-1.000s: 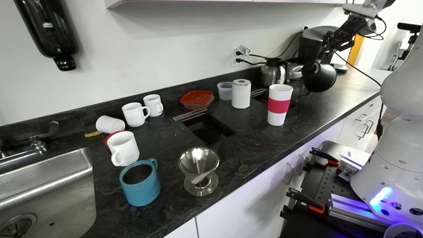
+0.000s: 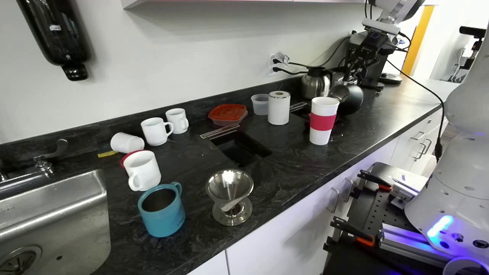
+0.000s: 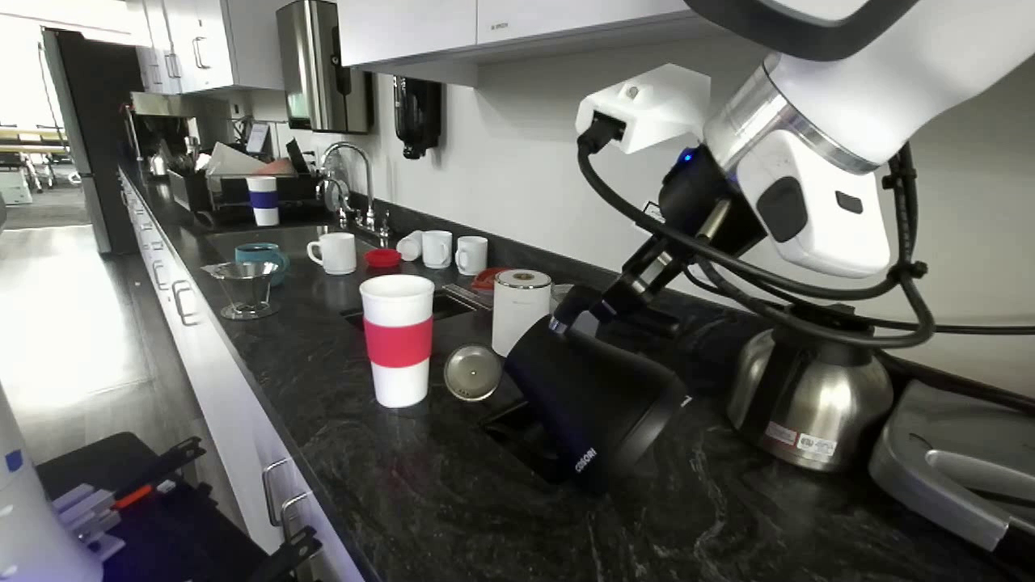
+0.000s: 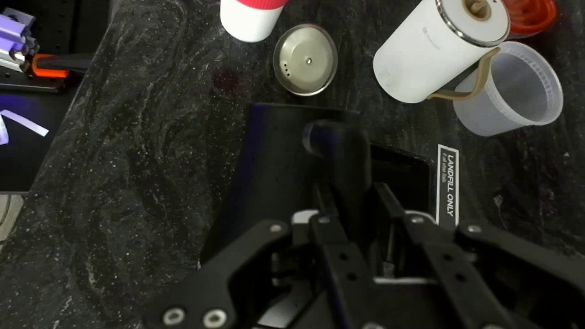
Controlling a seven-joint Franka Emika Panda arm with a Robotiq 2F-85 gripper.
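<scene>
My gripper is shut on the handle (image 4: 343, 145) of a black kettle (image 3: 582, 388). Strongly tilted, the kettle hangs over the counter with its broad base toward the right in exterior view 2. In exterior view 1 its dark side (image 2: 353, 100) shows beyond a tall white cup with a red band (image 2: 324, 120). A round metal lid (image 3: 473, 373), pierced by small holes, appears near the kettle's upper end; the wrist view shows the lid (image 4: 305, 61) apart from it. Whether the lid touches the counter, I cannot tell.
A white canister (image 2: 278, 108) and a clear tub (image 4: 513, 90) stand close by. Behind the kettle is a steel carafe (image 3: 810, 398). A metal dripper (image 2: 230, 192), a teal mug (image 2: 162, 215) and several white mugs occupy the sink end. The counter's front strip (image 4: 126, 181) is clear in front of the kettle.
My arm and the kettle have moved leftward in exterior view 1, close behind the red-banded cup. The kettle has turned, and a round metal-rimmed shape now shows at its left.
</scene>
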